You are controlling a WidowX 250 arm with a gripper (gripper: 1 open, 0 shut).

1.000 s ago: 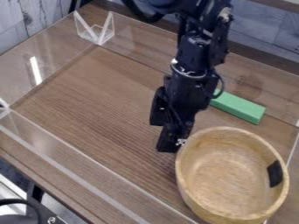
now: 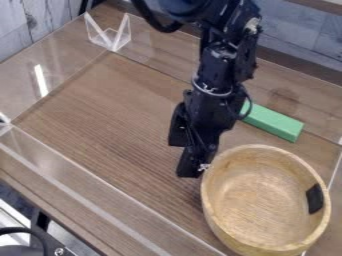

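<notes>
My black gripper point(image 2: 195, 154) hangs low over the wooden table at the centre of the camera view, at the left edge of a round tan bowl point(image 2: 261, 225). Its fingertips are dark against the table, and whether anything is between them is hard to make out.
A green block point(image 2: 271, 121) lies on the table behind the bowl, right of the arm. A small clear object point(image 2: 110, 32) stands at the back left. The table's left and middle point(image 2: 107, 120) are otherwise bare.
The gripper has shifted slightly to the left; the bowl and green block look unmoved.
</notes>
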